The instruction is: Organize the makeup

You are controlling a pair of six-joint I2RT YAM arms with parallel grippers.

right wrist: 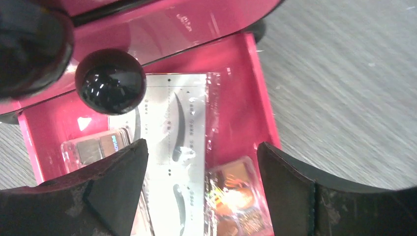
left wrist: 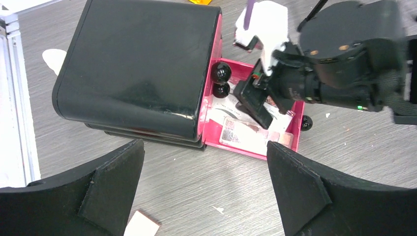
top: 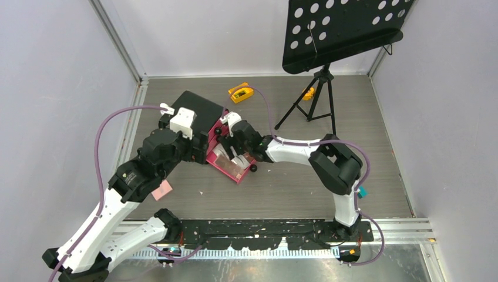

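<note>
The black makeup case (left wrist: 133, 64) has a pink drawer (left wrist: 216, 132) pulled out, holding a white packet (right wrist: 177, 123), a clear palette (right wrist: 88, 150) and a smaller palette (right wrist: 233, 194). Black round knobs (right wrist: 110, 81) sit along the pink front above it. My left gripper stands open at the case's lower left, with nothing seen between its fingers. My right gripper hangs over the drawer, its fingers apart above the packet and smaller palette, holding nothing visible.
A pink block (top: 161, 189) lies on the floor at lower left. A yellow object (top: 241, 92) is behind the case, and a music stand (top: 329, 94) stands at the back right. The front middle floor is clear.
</note>
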